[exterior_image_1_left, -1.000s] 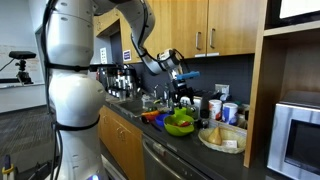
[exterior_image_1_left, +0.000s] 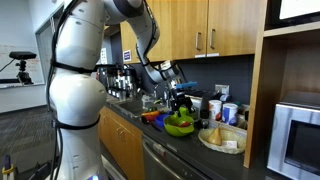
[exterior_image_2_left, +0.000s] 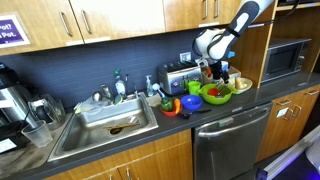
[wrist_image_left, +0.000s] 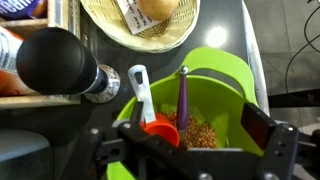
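Note:
A bright green bowl (wrist_image_left: 228, 100) holds small brown grains (wrist_image_left: 202, 134) and a red-orange cup (wrist_image_left: 161, 128). A purple utensil handle (wrist_image_left: 183, 98) stands between my open fingers in the wrist view, apart from both. Left of it, a white handle (wrist_image_left: 141, 90) leans up from the cup. My gripper hangs over the bowl, its dark fingers spread wide and nothing gripped. In exterior view 1 the green bowl (exterior_image_1_left: 180, 128) sits on the counter just below the gripper (exterior_image_1_left: 182, 108). The utensils' lower ends are partly hidden by the cup and fingers.
A basket with bread (exterior_image_1_left: 217, 140) stands right of the bowl. Behind are a black-lidded jar (wrist_image_left: 55, 62) and white canisters (exterior_image_1_left: 229, 113). A microwave (exterior_image_1_left: 296, 140) is farther right; the sink (exterior_image_2_left: 112, 128) lies left. Bare counter shows in front of the basket.
My gripper has come down closer to the green bowl over the last second. The bowl and the basket have stayed where they were.

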